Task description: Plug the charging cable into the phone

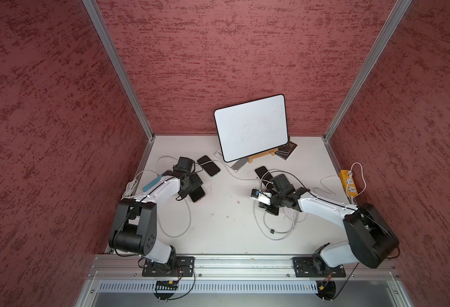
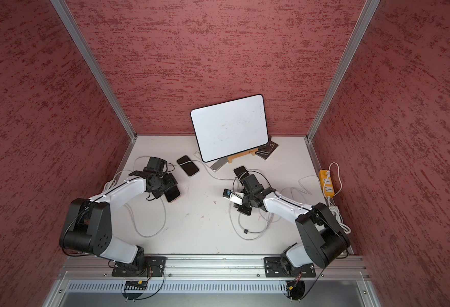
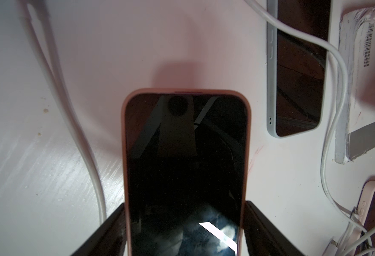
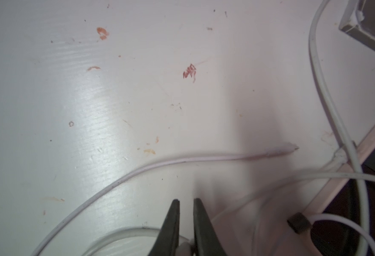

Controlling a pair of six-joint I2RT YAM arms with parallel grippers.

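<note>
My left gripper is shut on a phone [image 3: 185, 162] with a pink rim and dark screen, low over the left of the table. A white cable [image 3: 80, 140] runs alongside it. My right gripper is shut, pointing down over white cables, its fingers close together; whether anything thin is between them is unclear. In the right wrist view a cable end [image 4: 283, 150] lies on bare table just above those fingers, and a pink-rimmed phone [image 4: 323, 196] lies to the right under several cables.
A grey-rimmed phone lies at the back left. A whiteboard [image 1: 250, 128] on a wooden stand and dark booklets [image 1: 288, 148] stand at the back. An orange power strip [image 1: 347, 183] is at the far right. The front middle of the table is fairly clear.
</note>
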